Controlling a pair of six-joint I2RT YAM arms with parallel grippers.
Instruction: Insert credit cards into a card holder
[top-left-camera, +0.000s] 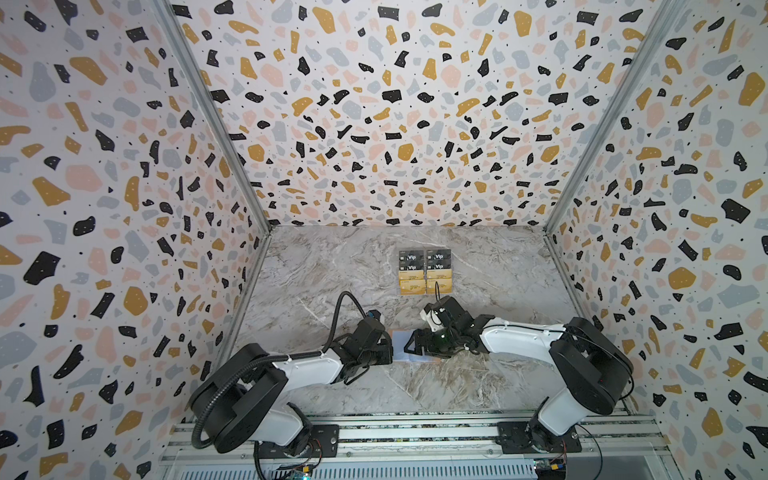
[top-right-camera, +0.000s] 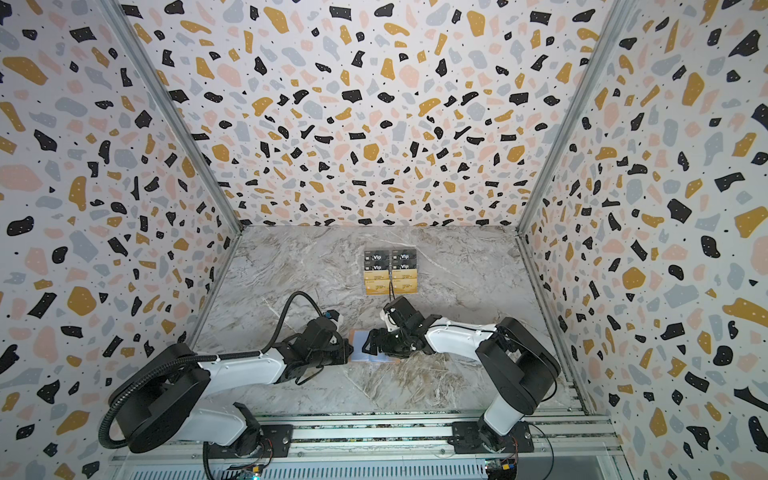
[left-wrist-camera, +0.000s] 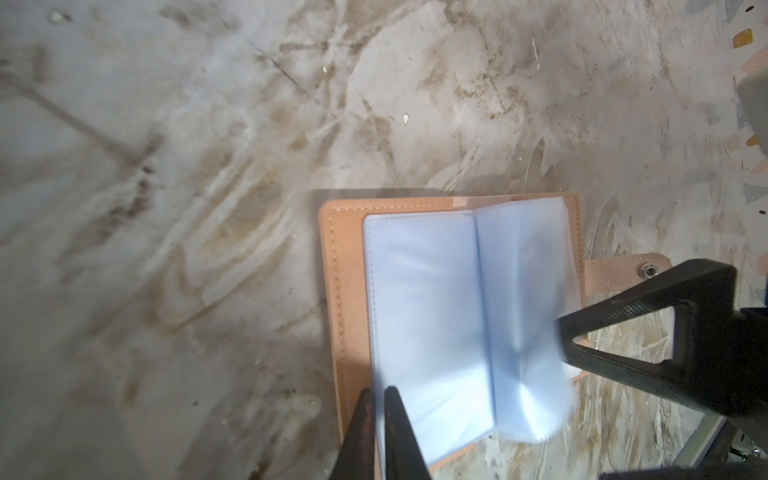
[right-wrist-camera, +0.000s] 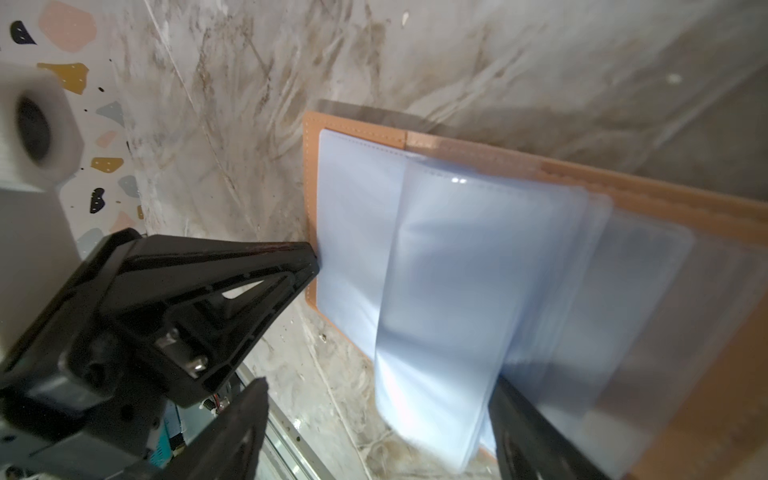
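The tan card holder lies open at the front middle, its clear sleeves raised, strap to the right. My left gripper is low at the holder's left edge, fingertips close together at the sleeves' edge; whether anything is between them is unclear. My right gripper is over the sleeves, its fingers apart; the right one is partly behind a sleeve. Credit cards lie in two columns behind the holder, dark above and gold below.
Marble table is clear on both sides. Patterned walls enclose it at back and sides; a metal rail runs along the front edge.
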